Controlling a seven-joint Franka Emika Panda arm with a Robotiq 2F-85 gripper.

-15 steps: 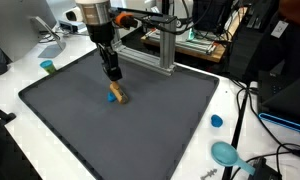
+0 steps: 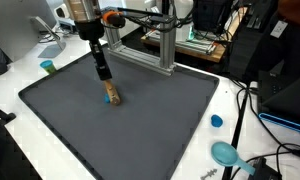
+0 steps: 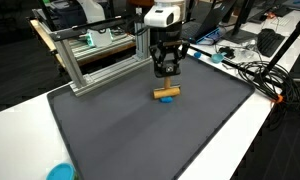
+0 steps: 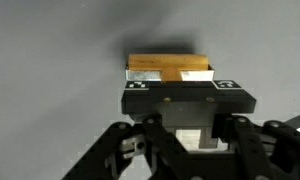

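Observation:
A light wooden piece (image 3: 167, 94), shaped like a small mallet with a crosswise head and a short upright stem, is low over the dark mat (image 3: 120, 140). My gripper (image 3: 168, 72) points down and is shut on its stem. In the wrist view the wooden head (image 4: 170, 62) shows just beyond the gripper, with the stem between the pale pads. Close against the wooden piece is a small blue object (image 3: 168, 100), partly hidden in exterior view 1. Whether the wood touches the mat cannot be made out.
A teal scoop (image 2: 226, 154) and a small blue object lie on the white table beyond the mat. A blue-topped green cup (image 2: 48, 66) is at the far left. Much of the mat around the gripper is bare.
In exterior view 1 my gripper has shifted a little to the left, and the wooden piece has moved the same way with it. The grip looks unchanged.

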